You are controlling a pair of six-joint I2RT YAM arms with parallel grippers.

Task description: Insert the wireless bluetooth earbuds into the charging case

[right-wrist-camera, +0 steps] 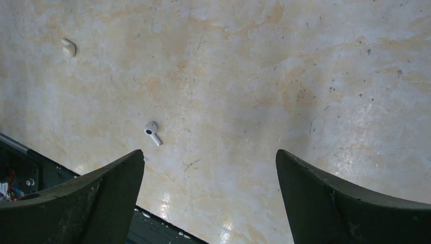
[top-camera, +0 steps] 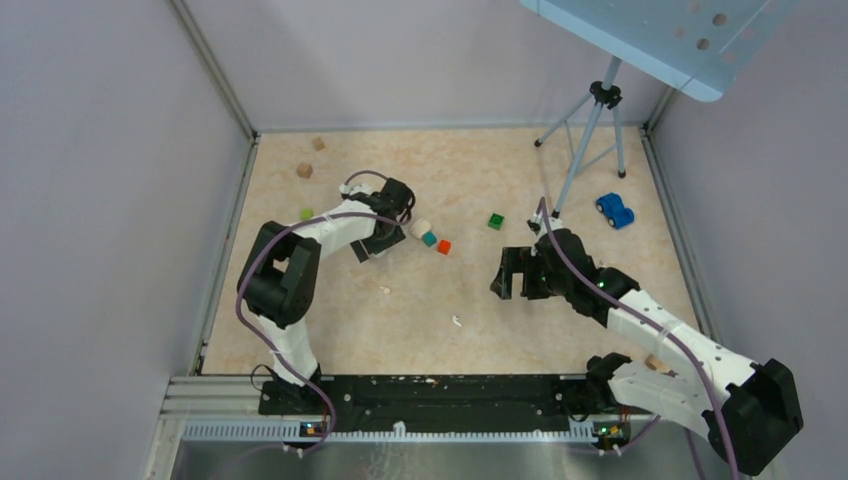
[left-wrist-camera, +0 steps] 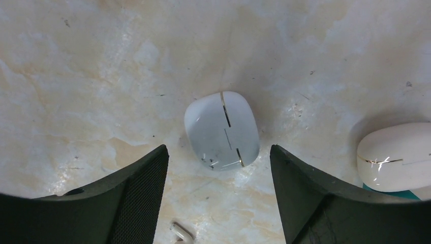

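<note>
A rounded white case, its lid seam showing, lies on the table between the fingers of my left gripper. Those fingers stand part open on either side of it, with gaps at both sides. One earbud with a stem rests on the bare tabletop in the right wrist view. A second earbud lies farther to the upper left there; in the left wrist view only part of an earbud shows at the bottom edge. Over empty table, my right gripper is open and holds nothing.
Another white rounded object sits close on the right, by a teal block. A red block, a green block and a blue toy car lie farther right. The front middle is mostly clear.
</note>
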